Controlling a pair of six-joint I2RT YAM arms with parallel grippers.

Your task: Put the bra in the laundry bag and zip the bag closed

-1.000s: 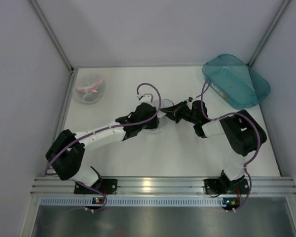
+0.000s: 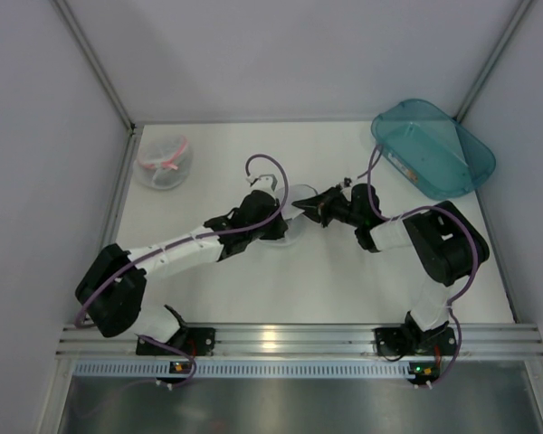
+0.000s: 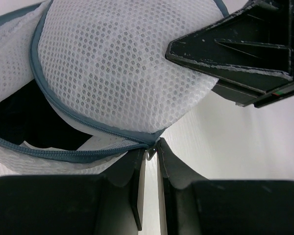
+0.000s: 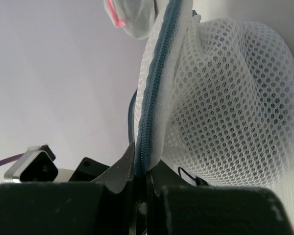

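The white mesh laundry bag (image 2: pixel 292 231) with blue zip lies at the table's centre. In the left wrist view black fabric (image 3: pixel 32 117) shows through its opening. My left gripper is at the zipper near a small metal pull (image 3: pixel 151 152), its fingers close together; whether they grip it is unclear. My right gripper is shut on the bag's zipped edge (image 4: pixel 154 88), which rises taut from between its fingers.
A second rounded mesh bag with pink trim (image 2: pixel 163 163) lies at the back left. An empty teal basket (image 2: pixel 434 145) sits at the back right. The front of the table is clear.
My left gripper has shifted slightly left and toward the front of the table. The right arm looks unchanged.
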